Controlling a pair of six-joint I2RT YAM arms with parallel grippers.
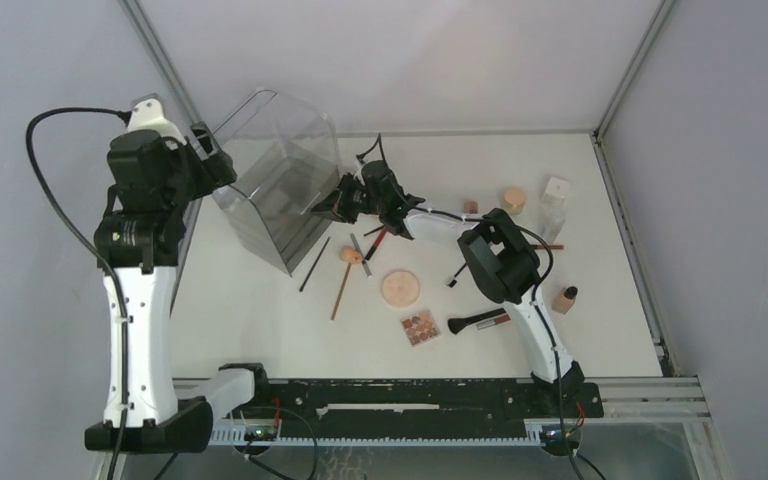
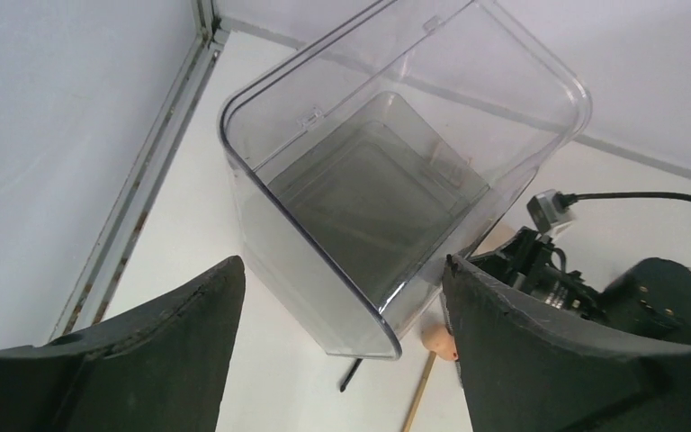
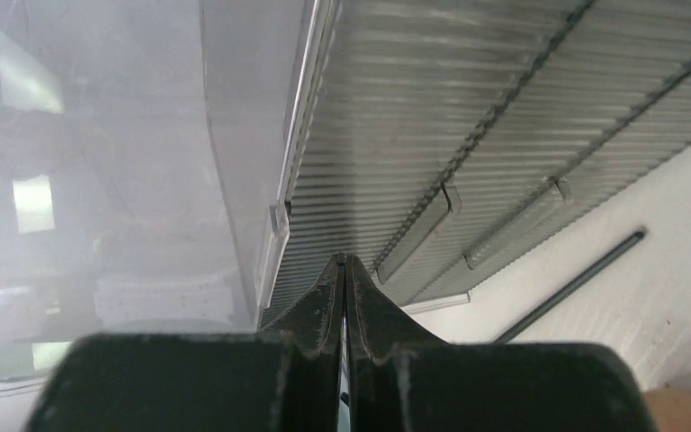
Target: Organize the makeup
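Note:
A clear acrylic organizer [image 1: 275, 235] stands tilted or angled at the back left, empty inside in the left wrist view [image 2: 369, 207]. My left gripper [image 1: 222, 160] is raised at its left rim, fingers [image 2: 171, 351] apart with nothing visible between them. My right gripper [image 1: 322, 210] is at the organizer's right side; in the right wrist view its fingertips [image 3: 328, 297] meet against the ridged clear wall, and what they grip, if anything, is unclear. Loose makeup lies on the table: an eyeshadow palette [image 1: 419, 327], powder puff [image 1: 400, 288], brushes [image 1: 470, 322] and pencils.
More items stand at the right: a round jar [image 1: 514, 200], white box [image 1: 556, 189], bottle [image 1: 565, 299]. The table's front left [image 1: 230, 340] is bare. Walls border the back and sides.

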